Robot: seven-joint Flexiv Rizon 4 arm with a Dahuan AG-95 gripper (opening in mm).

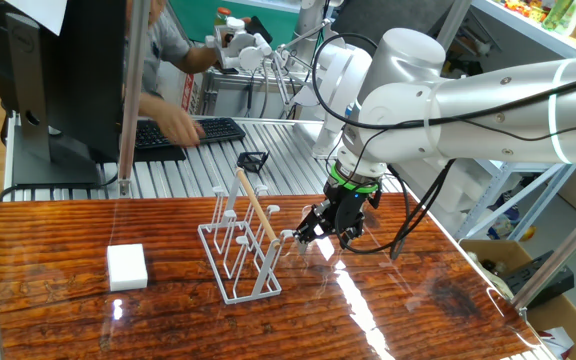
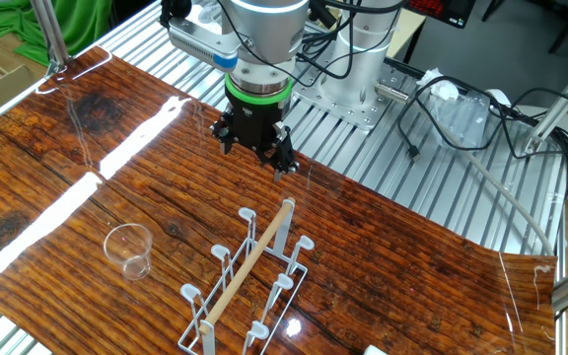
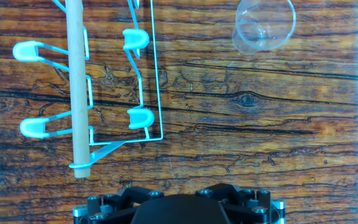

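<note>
A white wire cup rack [image 1: 230, 262] with a wooden top bar [image 1: 256, 205] stands upright on the wood-patterned table. Its prongs [image 3: 135, 38] carry no cups. A clear cup [image 2: 128, 248] rests on the table beside the rack; the wrist view has this cup [image 3: 265, 23] at the upper right. My black gripper [image 2: 254, 160] hangs above the table near one end of the rack, apart from both rack and cup. In the wrist view its fingers [image 3: 272, 208] are spread wide at the bottom edge, with nothing visibly held.
A white block [image 1: 127, 266] lies on the far side of the rack from my gripper. Behind the table edge are a keyboard [image 1: 190, 132], a monitor [image 1: 53, 95] and a person's arm [image 1: 173, 118]. Bare table surrounds the cup.
</note>
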